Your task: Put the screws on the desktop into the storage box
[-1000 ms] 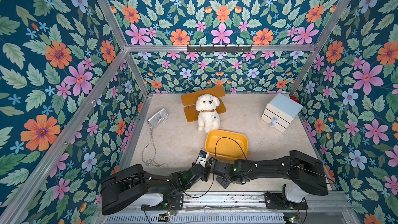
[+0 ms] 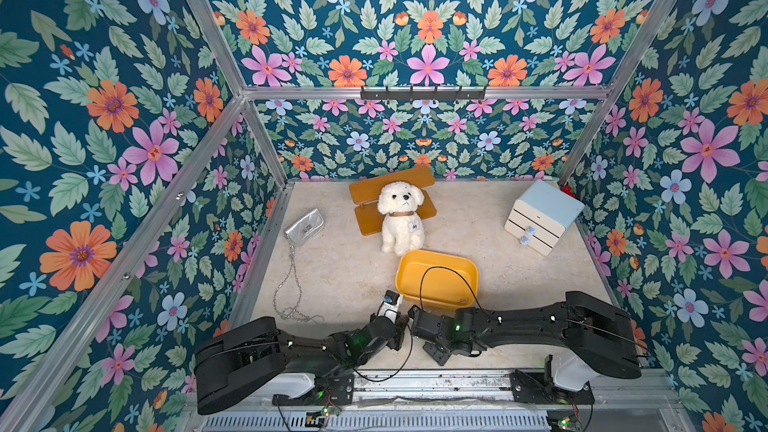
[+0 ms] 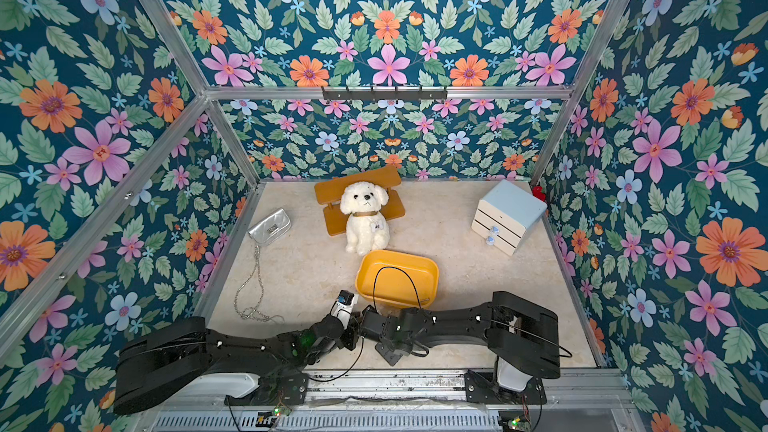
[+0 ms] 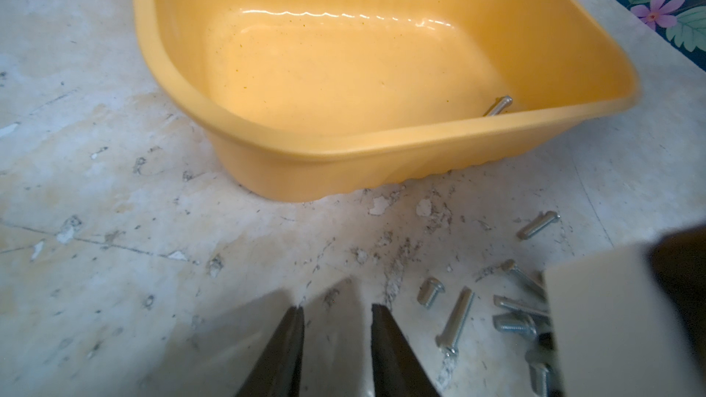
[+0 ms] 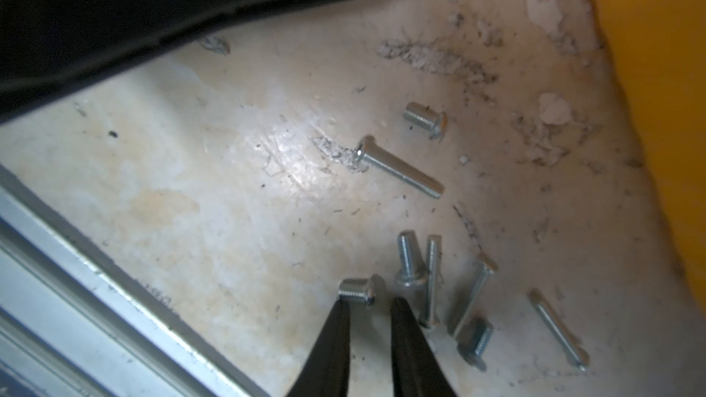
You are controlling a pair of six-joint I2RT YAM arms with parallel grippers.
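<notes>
Several screws, including a long screw (image 5: 399, 167) and a short stubby one (image 5: 355, 290), lie on the desktop in front of the yellow box (image 4: 316, 147). One screw (image 4: 498, 106) lies inside that box. My left gripper is low over the desk left of the screws, open, with nothing between its fingers. My right gripper is open just above the cluster, its fingertips at the short stubby screw; whether they touch it I cannot tell.
A plush dog (image 2: 398, 228) sits behind the box, a drawer cabinet (image 2: 542, 216) stands right, a silver bag with chain (image 2: 304, 226) lies left. The two arms are close together at the front, beside the metal edge.
Over the last second my right arm has shifted slightly to the right. The left arm has barely moved.
</notes>
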